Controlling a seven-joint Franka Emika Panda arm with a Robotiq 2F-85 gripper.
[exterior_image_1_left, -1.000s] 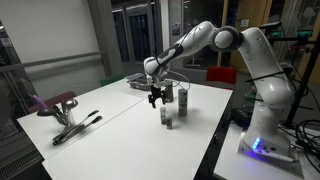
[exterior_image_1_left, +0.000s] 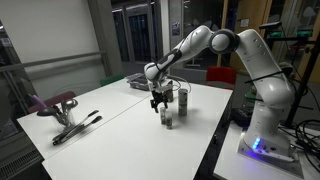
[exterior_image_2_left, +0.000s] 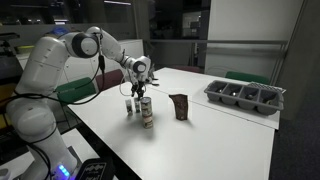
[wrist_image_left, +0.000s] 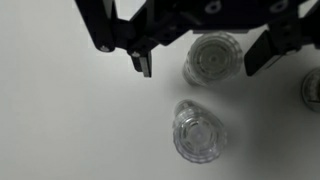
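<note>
My gripper is open above the table. In the wrist view a clear glass (wrist_image_left: 213, 62) lies in the gap between the spread fingers, not visibly gripped. Just in front of it is a second clear glass (wrist_image_left: 198, 133), outside the fingers. Exterior view 1 shows the gripper (exterior_image_1_left: 158, 102) directly over the two small glasses, with the nearer glass (exterior_image_1_left: 169, 123) slightly to the right. Exterior view 2 has one glass (exterior_image_2_left: 129, 105) left of the gripper (exterior_image_2_left: 138, 93). How far the fingertips reach down around the first glass is hard to tell.
A tall patterned can (exterior_image_2_left: 147, 113) stands close to the glasses, and a dark brown bag (exterior_image_2_left: 180, 107) is beyond it. A grey compartment tray (exterior_image_2_left: 243, 97) sits at the table's far side. A utensil holder (exterior_image_1_left: 62, 118) and tongs (exterior_image_1_left: 78, 129) lie at left. The table's near part is bare.
The gripper has come down a little toward the glasses in exterior view 1. The glasses and the other objects have stayed where they were.
</note>
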